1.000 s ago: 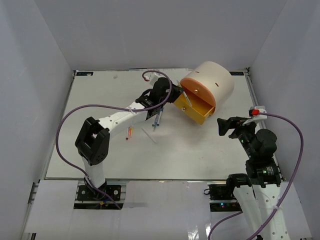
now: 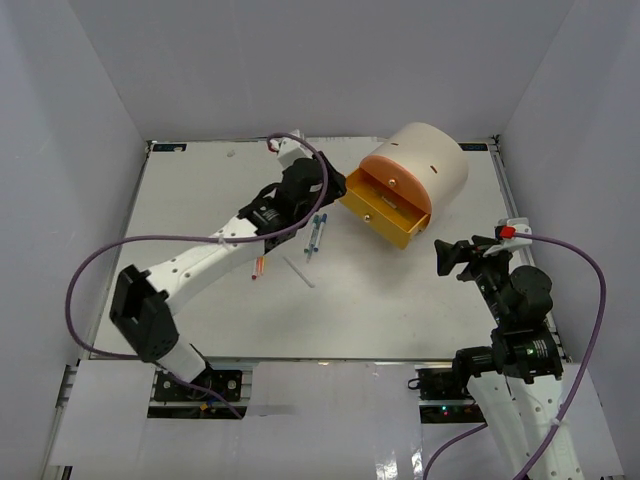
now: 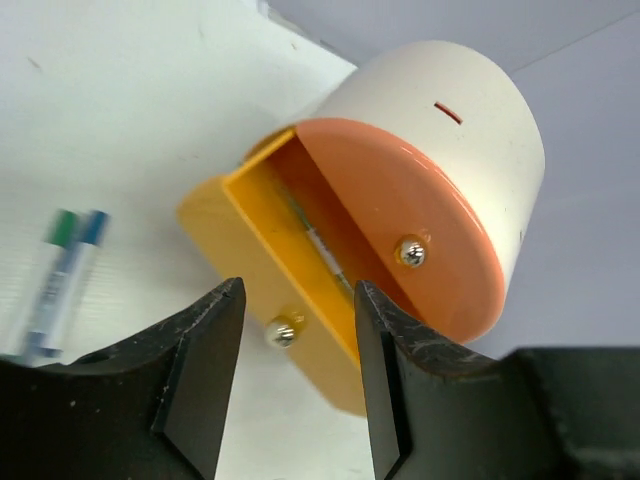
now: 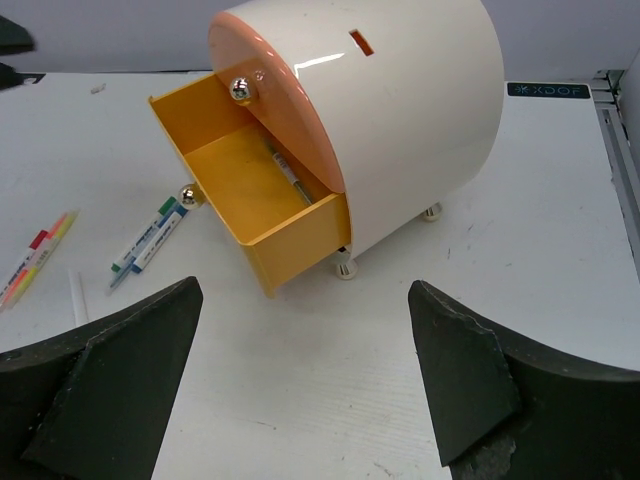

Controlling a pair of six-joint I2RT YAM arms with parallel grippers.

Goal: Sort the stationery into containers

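Note:
A white barrel-shaped cabinet (image 4: 400, 110) with an orange front stands at the back, its yellow drawer (image 4: 220, 165) pulled out. Inside the drawer lies one slim white pen (image 4: 290, 178), partly under the cabinet front. My left gripper (image 2: 338, 188) is just left of the drawer, open, with nothing between its fingers. On the table left of the drawer are a green-capped marker (image 4: 140, 240) and a blue-capped marker (image 4: 160, 235). Farther left lie a red-capped marker (image 4: 22, 270), an orange-tipped highlighter (image 4: 42, 255) and a thin white stick (image 2: 297, 271). My right gripper (image 2: 442, 258) hangs open and empty at the right.
The front and right of the white table (image 2: 380, 320) are clear. Grey walls (image 2: 290, 60) close in the back and both sides. The drawer's round metal knob (image 4: 191, 196) sticks out toward the markers.
A second ago the pen was at my left gripper above the drawer; now it lies inside. The left arm has drawn back to the left. The right arm stays practically still.

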